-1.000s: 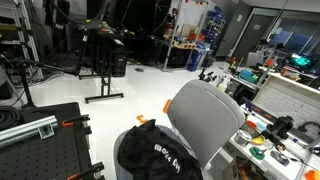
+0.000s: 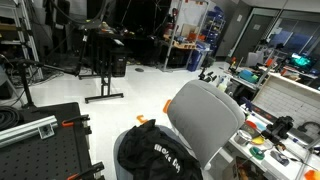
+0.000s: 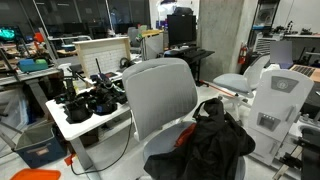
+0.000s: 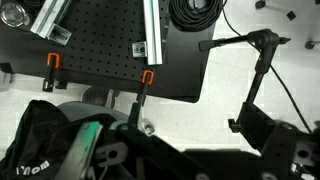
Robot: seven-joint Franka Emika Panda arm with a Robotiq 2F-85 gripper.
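Dark parts of my gripper fill the lower edge of the wrist view, its fingers spread open over the table's front edge and the floor. Nothing shows between them. A black jacket or cloth lies crumpled on the seat of a grey office chair. From the other side, the same black cloth drapes over the seat in front of the chair's backrest. Part of the cloth also appears at the lower left of the wrist view, apart from the table. Neither exterior view shows the gripper clearly.
The dark perforated tabletop carries metal rails, orange-marked clamps and a coil of black cable. A black stand is on the floor to the right. Cluttered workbenches stand behind the chair. The tabletop's middle is bare.
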